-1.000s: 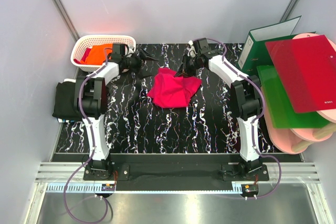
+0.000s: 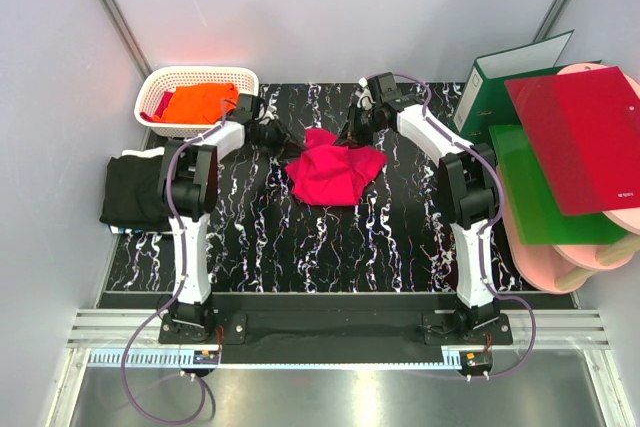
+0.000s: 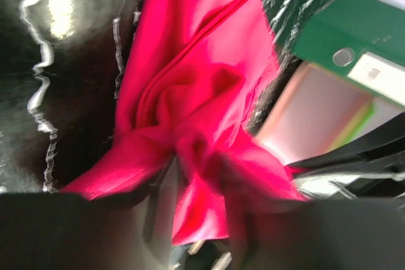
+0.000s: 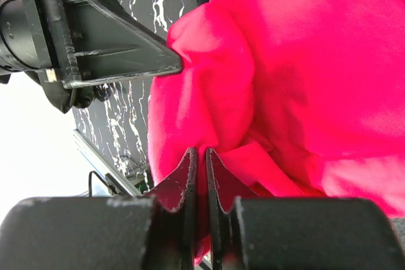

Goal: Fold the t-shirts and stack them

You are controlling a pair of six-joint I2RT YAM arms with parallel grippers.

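Note:
A crumpled red t-shirt (image 2: 335, 177) lies in the middle of the dark table. In the right wrist view, my right gripper is shut on a fold of the red cloth. My left gripper (image 2: 291, 150) stands at the shirt's left edge. Its blurred fingers (image 3: 161, 203) are part open, with bunched cloth showing in the gap. From the right wrist view, one dark left finger (image 4: 136, 45) reaches the edge of the shirt. Folded dark cloth (image 2: 132, 192) lies at the far left.
A white basket (image 2: 200, 73) with orange and red cloth stands at the back left. Green binders (image 2: 495, 92) and a red board (image 2: 585, 137) crowd the right side. The table's front is clear.
My left gripper has moved right and slightly toward the front, onto the shirt's left edge, and its fingers are closer together. The left edge has shifted a little. My right gripper has stayed in place.

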